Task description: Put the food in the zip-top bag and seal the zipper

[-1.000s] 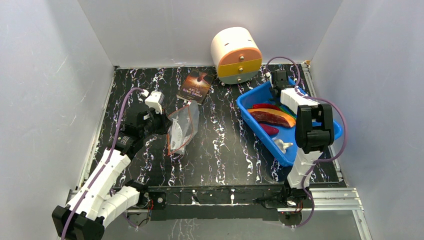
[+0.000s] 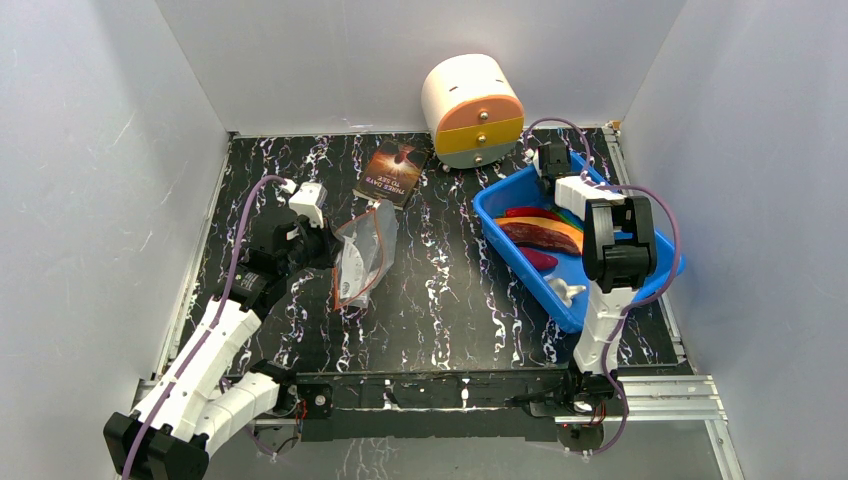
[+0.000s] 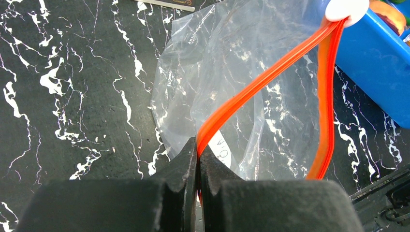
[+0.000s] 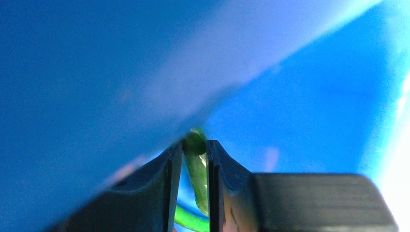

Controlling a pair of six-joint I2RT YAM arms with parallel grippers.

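A clear zip bag [image 2: 368, 255] with an orange zipper [image 3: 261, 79] and white slider [image 3: 347, 9] lies at left centre. My left gripper is shut on the bag's zipper edge. The blue bin [image 2: 525, 275] holds toy food: a yellow-and-brown piece [image 2: 540, 235], red pieces [image 2: 537, 260], a white piece [image 2: 565, 292], green pieces. My right gripper is down inside the bin at its back, close by the wall, fingers slightly apart around a green item [image 4: 198, 179]; whether it grips that item is unclear.
A book [image 2: 390, 172] lies behind the bag; a drawer box [image 2: 470, 105] stands at the back middle. The table between bag and bin is clear.
My right arm has shifted slightly leftward within the bin area. My left arm and the bag are unchanged.
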